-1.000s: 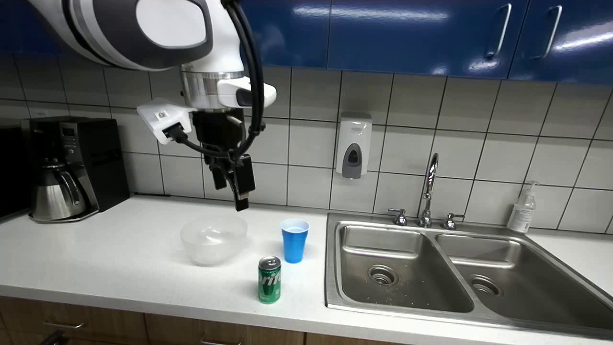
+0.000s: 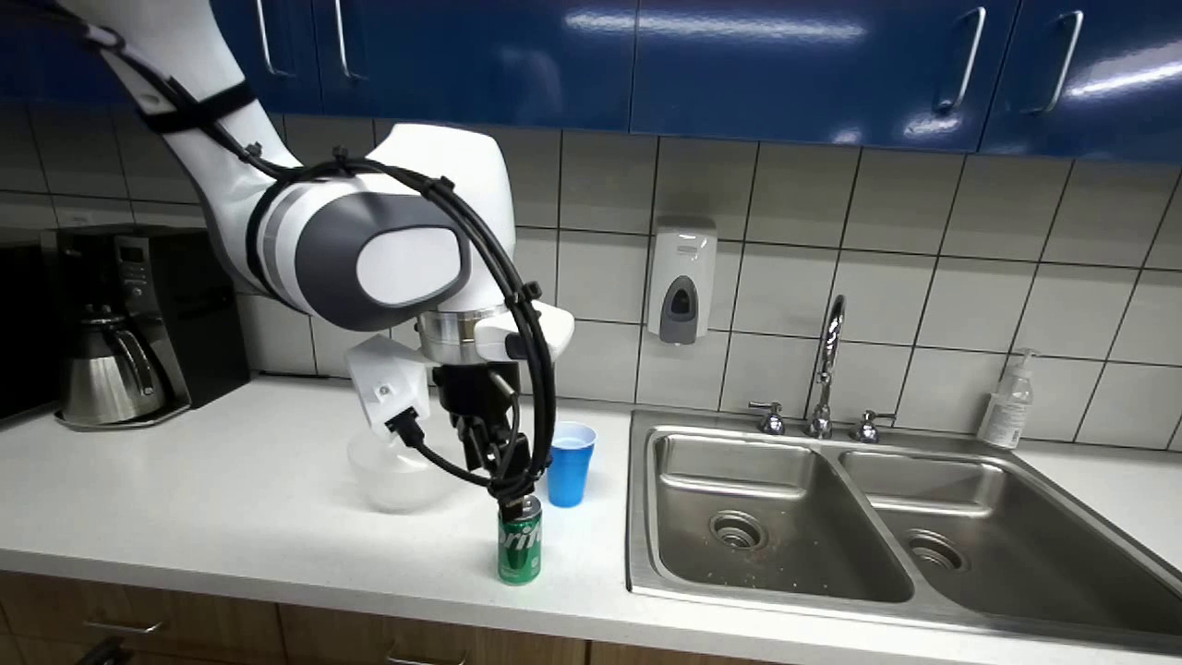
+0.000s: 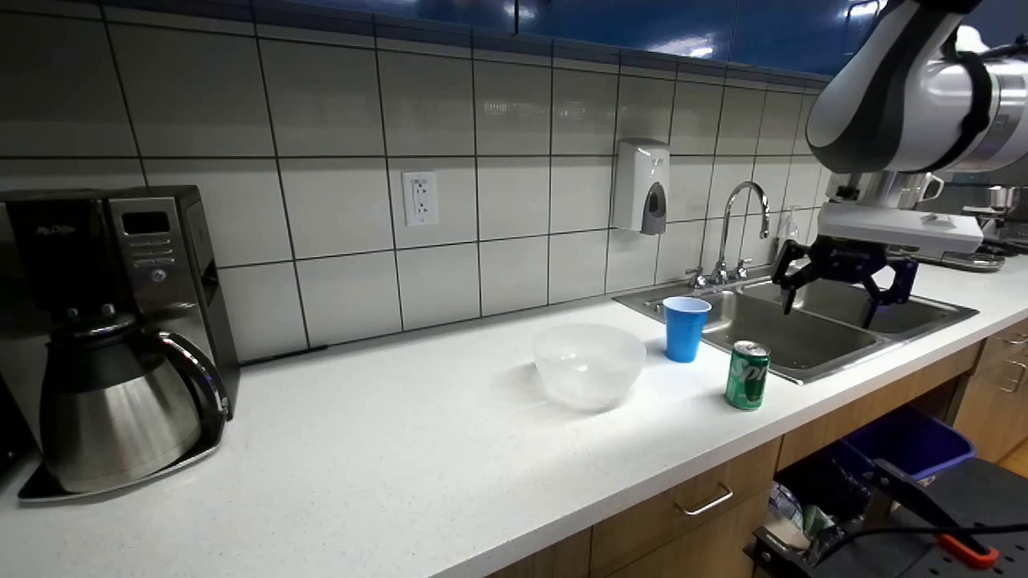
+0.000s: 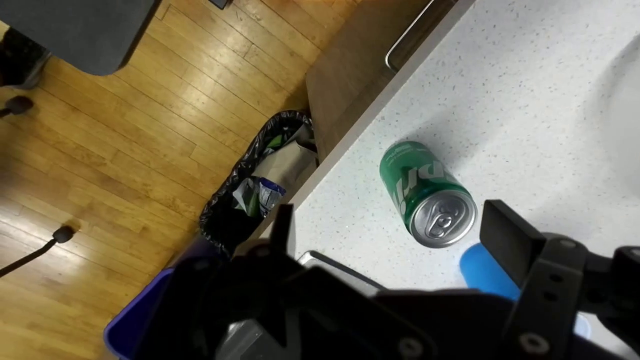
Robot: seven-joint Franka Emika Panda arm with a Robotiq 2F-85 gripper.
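A green Sprite can stands upright near the front edge of the counter. In the wrist view the can shows its silver top, beyond the fingertips and lying between their lines. My gripper is open, its two fingers spread apart and empty. From exterior view 2 it hangs to the right of the can and higher up, clear of it. A blue cup stands just behind the can, partly hidden by a finger in the wrist view. To the left is a translucent bowl.
A double steel sink lies right of the can and cup. At the far left stands a coffee maker. The counter between it and the bowl is clear. A lined trash bin sits below the counter edge.
Can, cup and bowl have stayed put.
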